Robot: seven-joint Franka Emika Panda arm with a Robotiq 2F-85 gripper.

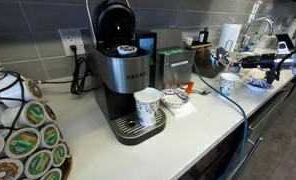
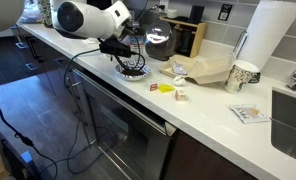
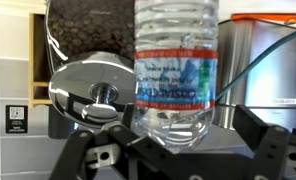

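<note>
My gripper is open in the wrist view, one finger low at each side. A clear water bottle [image 3: 176, 84] with a red and blue label fills the middle of that view, in line with the gap; I cannot tell how near it is. Its lettering looks upside down there. In exterior view 2 the white arm [image 2: 80, 20] reaches in from the left, with the dark gripper [image 2: 134, 46] above the patterned bowl [image 2: 134, 73]. The bottle is hard to make out from outside.
A Keurig coffee maker [image 1: 126, 75] holds a patterned paper cup [image 1: 148, 104]. Another cup [image 1: 228, 84] and a plate stack [image 1: 174, 97] stand along the counter. Coffee pods [image 1: 26, 140] fill a rack at left. A yellow packet [image 2: 166, 88] lies near the counter's front, short of the sink [image 2: 291, 120].
</note>
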